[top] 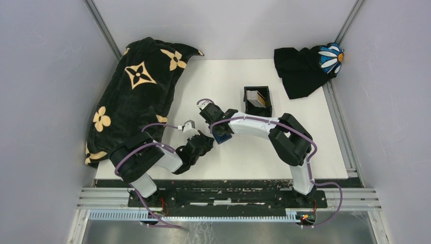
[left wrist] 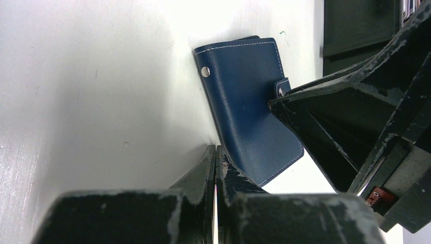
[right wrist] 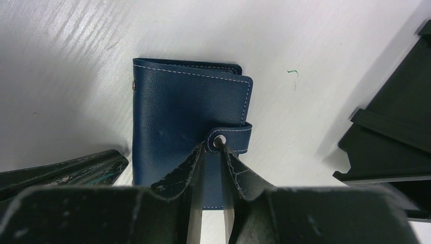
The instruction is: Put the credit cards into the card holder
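The dark blue card holder (right wrist: 178, 101) lies folded on the white table, its snap strap (right wrist: 236, 136) across the right edge. It is mostly under the right arm in the top view. My right gripper is narrowly open over the strap, fingertips to either side of the snap. Beside the holder's spine my left gripper is shut, its tips close to the edge; nothing shows between them, and contact is unclear. A stack of what look like cards (top: 255, 99) stands in a black box (top: 269, 109) behind the right arm.
A black cushion with tan flowers (top: 137, 96) fills the left side. Black cloth with a blue-and-white flower (top: 297, 76) lies at the back right. Bare table shows at the front right and behind the holder.
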